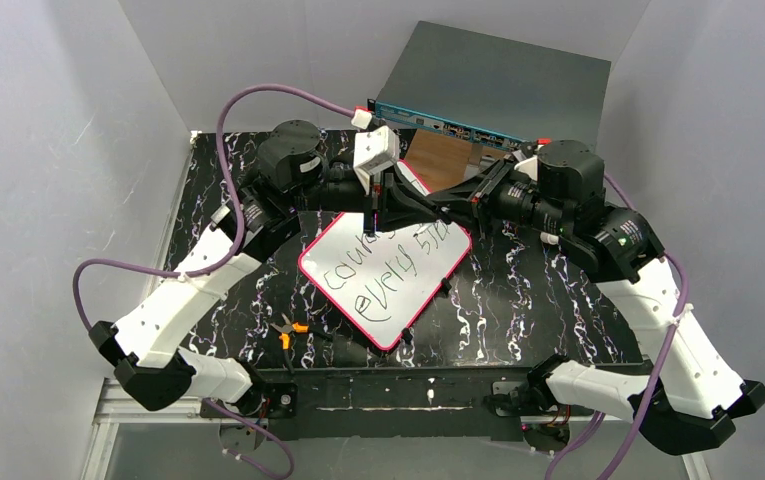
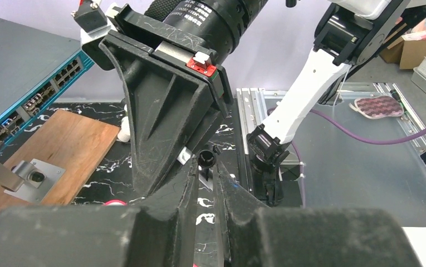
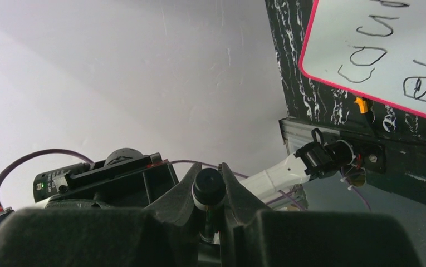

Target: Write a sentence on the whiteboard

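The whiteboard (image 1: pixel 379 325), edged in red, lies tilted on the black marbled table with handwritten words including "every"; both arms hide its upper part. A black marker (image 3: pixel 208 187) stands end-on between the fingertips of my right gripper, which is shut on it. Facing it is my left gripper, its fingers drawn close together with a narrow gap. One dark round end of the marker (image 2: pixel 206 159) shows right at those tips; whether they grip it is unclear. The two grippers meet above the board.
Behind the arms sit a grey networking box (image 1: pixel 503 80) and a brown wooden board (image 2: pixel 82 139). Orange-handled pliers (image 1: pixel 286 338) lie at the table's front left. Free table surface remains at the right front.
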